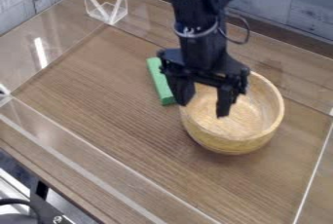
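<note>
My gripper (186, 94), black and open, hangs over a pale tan bowl (235, 130) on the wooden table (85, 116). Its fingers point down at the bowl's back and left part, and I see nothing between them. A green block (162, 84) lies just left of the bowl, partly hidden behind the gripper.
A clear plastic object (107, 7) stands at the back left. The grey wall runs along the back right, behind the bowl. The left and front of the table are clear.
</note>
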